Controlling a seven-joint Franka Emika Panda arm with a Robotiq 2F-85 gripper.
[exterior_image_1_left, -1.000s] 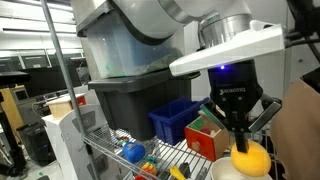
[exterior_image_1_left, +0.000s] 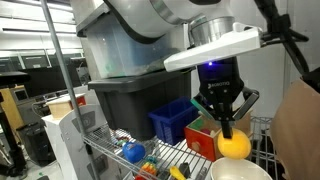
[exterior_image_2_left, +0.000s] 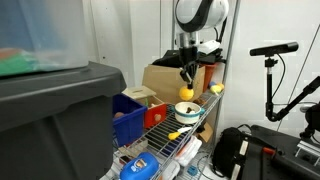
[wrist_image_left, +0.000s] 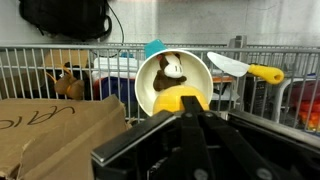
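A round yellow-orange object (exterior_image_1_left: 235, 145) hangs at the tips of my gripper (exterior_image_1_left: 228, 130), whose fingers are shut on it, seemingly at an edge. Just below it stands a white bowl (exterior_image_1_left: 240, 172). From the wrist view, the orange object (wrist_image_left: 178, 100) covers the near part of the bowl (wrist_image_left: 146, 85), and a brown-and-white plush toy (wrist_image_left: 170, 72) lies inside. The second exterior view shows the orange object (exterior_image_2_left: 187, 94) apart from the bowl (exterior_image_2_left: 187, 110) and above it. The fingers' exact contact is hard to make out.
The bowl stands on a wire rack (wrist_image_left: 222, 104). A knife with a yellow handle (wrist_image_left: 265, 74) lies beside it, and an open cardboard box (wrist_image_left: 70, 140) is close by. Blue bins (exterior_image_2_left: 128, 120) and a large dark tote (exterior_image_1_left: 135, 105) stand farther along.
Over the last second my gripper and the orange object have moved left and slightly up together in the first exterior view.
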